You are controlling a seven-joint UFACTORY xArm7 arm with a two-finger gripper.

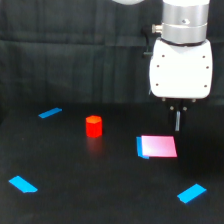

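Observation:
A small red block [94, 127] stands on the dark table, left of centre. To its right lies a flat pink square [158, 146], with a strip of blue [139, 147] showing along its left edge. My gripper [178, 122] hangs from the white hand at the right, just above and right of the pink square in the picture. Its fingers look like one thin grey piece pointing down, apart from the red block. At this size I cannot tell how the fingers stand, and nothing held is visible.
Blue marks lie flat on the table at far left [50, 113], near left [22, 184] and near right [191, 193]. A dark curtain [70, 60] hangs behind. Bare table surrounds the red block.

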